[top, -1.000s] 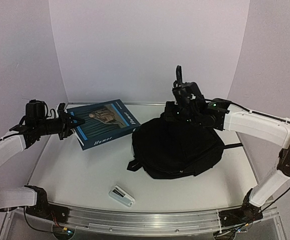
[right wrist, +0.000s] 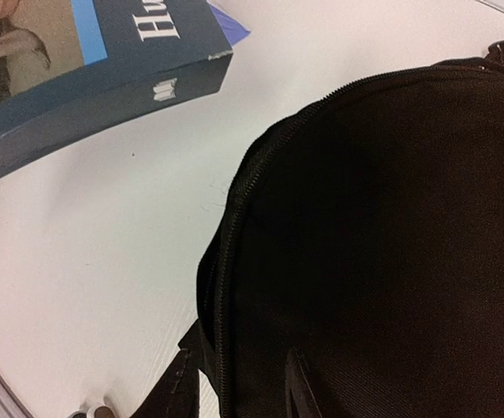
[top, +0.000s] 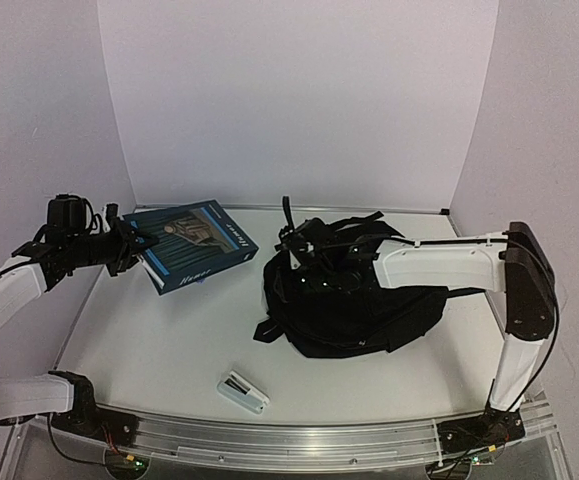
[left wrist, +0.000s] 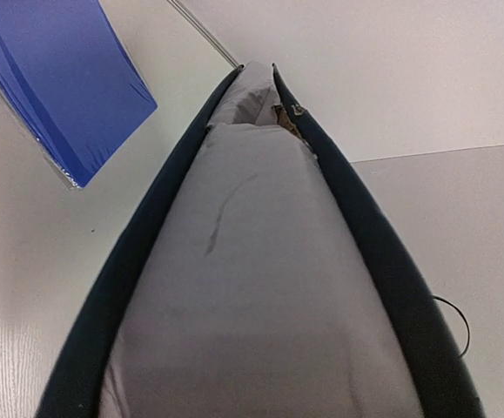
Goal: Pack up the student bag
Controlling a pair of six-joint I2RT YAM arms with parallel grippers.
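Observation:
A large dark-blue book (top: 194,240) with a picture on its cover is held aloft at the left in my left gripper (top: 129,243), shut on its edge; its pale pages (left wrist: 252,261) fill the left wrist view. The black bag (top: 359,320) lies on the table right of centre, its long zip (right wrist: 252,174) along the edge. My right gripper is over the bag's near-left part, fingers apart and empty, with the zip edge between them from above.
A small white case (top: 242,391) lies near the front edge. A blue flat item (left wrist: 69,78) lies on the table under the book. The left front of the table is clear.
My right gripper has moved left and lower over the bag. My left gripper and the book have shifted slightly left.

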